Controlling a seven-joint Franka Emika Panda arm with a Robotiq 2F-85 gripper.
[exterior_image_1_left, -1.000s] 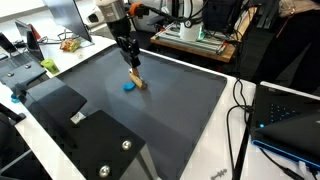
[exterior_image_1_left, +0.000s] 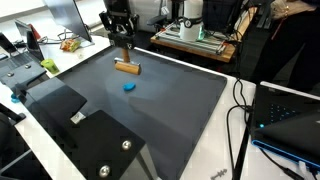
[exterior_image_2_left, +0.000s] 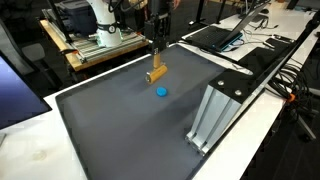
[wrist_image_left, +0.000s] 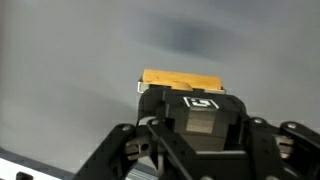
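My gripper (exterior_image_1_left: 123, 42) is at the far end of the dark table, shut on an upright orange-brown piece (exterior_image_2_left: 157, 60). Directly below lies an orange wooden bar (exterior_image_1_left: 127, 67), crosswise; whether the two are joined I cannot tell. In the wrist view the bar (wrist_image_left: 180, 79) shows just beyond the fingers, and the held piece (wrist_image_left: 201, 120) fills the space between them. A flat blue disc (exterior_image_1_left: 129, 86) rests on the table near the bar, apart from it.
The dark tabletop (exterior_image_1_left: 180, 105) is mostly clear. A black box-like fixture (exterior_image_1_left: 103, 143) stands at its near left edge. On the far side sits a wooden stand with white parts (exterior_image_1_left: 190, 38).
My gripper has moved up, with the orange pieces. The bar has turned from slanted to crosswise and now lies farther from the blue disc.
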